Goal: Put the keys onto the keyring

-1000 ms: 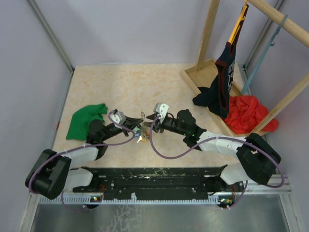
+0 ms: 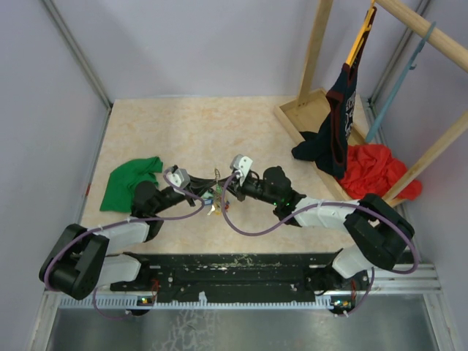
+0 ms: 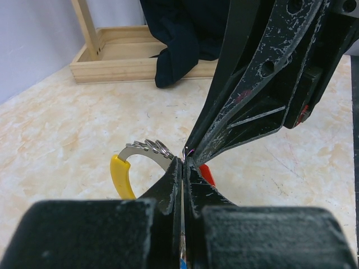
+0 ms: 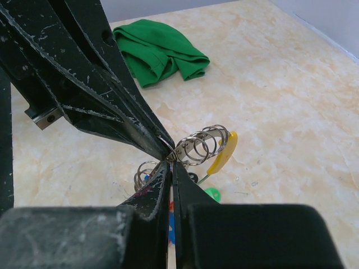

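Observation:
Both grippers meet tip to tip at the middle of the table over the keyring [image 4: 202, 145], whose metal coils and keys with yellow [image 3: 120, 176], red, blue and green parts hang between and below them. My left gripper [image 2: 210, 186] is shut at the metal rings [image 3: 154, 145]; its tips touch or nearly touch the right one's. My right gripper [image 2: 228, 184] is shut, its fingertips at a thin wire ring. Whether either pinches the wire is hard to tell.
A green cloth [image 2: 128, 183] lies at the left. A wooden rack [image 2: 303, 113] with a dark hanging cloth and a red cloth [image 2: 373, 172] stands at the right. The table's back middle is clear.
My right gripper has moved slightly left and in toward the rings and the left gripper. The left arm looks unchanged.

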